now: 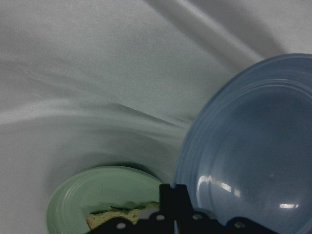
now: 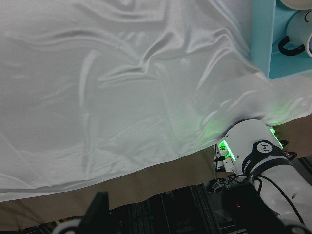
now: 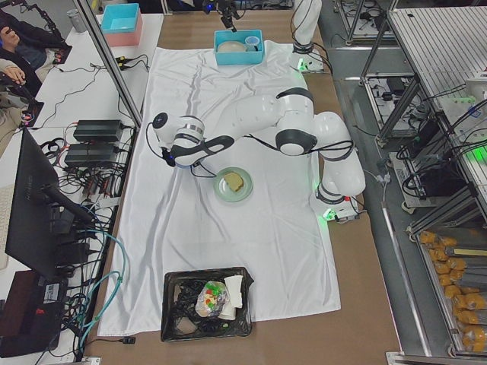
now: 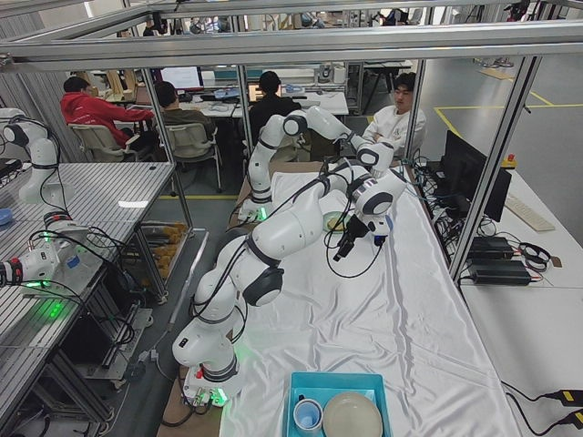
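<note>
In the left wrist view a blue plate (image 1: 258, 136) fills the right side, with my left gripper at its rim, its fingertips together on that edge. A green plate (image 1: 78, 204) holding a piece of yellow food (image 1: 102, 219) lies below on the cloth; it is also in the camera left view, where the blue plate is mostly hidden under the left arm. My right gripper hangs over the cloth, fingers apart, nothing between them.
A cyan box (image 3: 260, 53) with a plate and mug stands at one end of the table. A black crate (image 3: 169, 304) with bags stands at the other. White cloth (image 3: 190, 228) between is largely clear.
</note>
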